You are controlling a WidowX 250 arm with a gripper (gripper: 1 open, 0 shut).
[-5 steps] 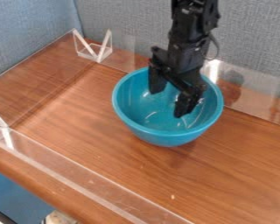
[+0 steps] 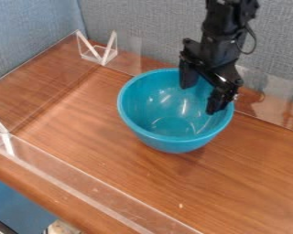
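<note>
A large teal bowl point(image 2: 161, 123) stands upright on the wooden table point(image 2: 81, 137). My black gripper point(image 2: 200, 91) hangs from above over the bowl's back right part, with its fingers spread open at and just inside the rim. No object shows between them.
Clear acrylic brackets stand at the back left point(image 2: 98, 50) and left edge point(image 2: 0, 137). Clear acrylic strips run along the table's edges. Grey padded walls rise behind. The wood left and front-right of the bowl is clear.
My gripper has moved right and up, from inside the bowl toward its back right rim. The bowl shows no clear movement.
</note>
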